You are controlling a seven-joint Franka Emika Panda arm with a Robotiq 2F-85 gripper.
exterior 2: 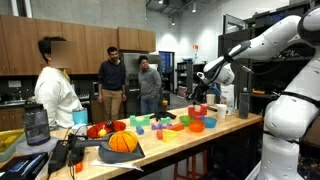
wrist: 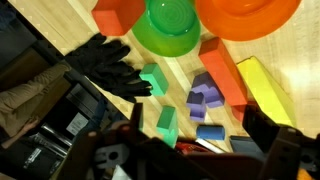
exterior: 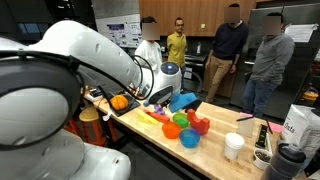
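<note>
My gripper is open in the wrist view, its dark fingers wide apart and nothing held between them. Ahead of the gap, purple blocks [wrist: 206,90] lie on the wooden table, with a small blue block [wrist: 210,131] near the fingertips' line. A long orange-red block [wrist: 224,72] and a yellow block [wrist: 266,92] lie to their right. Green blocks [wrist: 155,78] are on the left. At the top of that view sit a green bowl [wrist: 167,28] and an orange bowl [wrist: 250,10]. Exterior view 1 has the white wrist [exterior: 160,82] over the table's toy area.
A black glove [wrist: 106,66] and a red block [wrist: 118,14] lie left of the blocks. A blue bowl [exterior: 190,138], a white cup [exterior: 233,146] and dark cups [exterior: 285,160] stand along the table. Several people stand behind it. Bare wood shows between bowls and cups.
</note>
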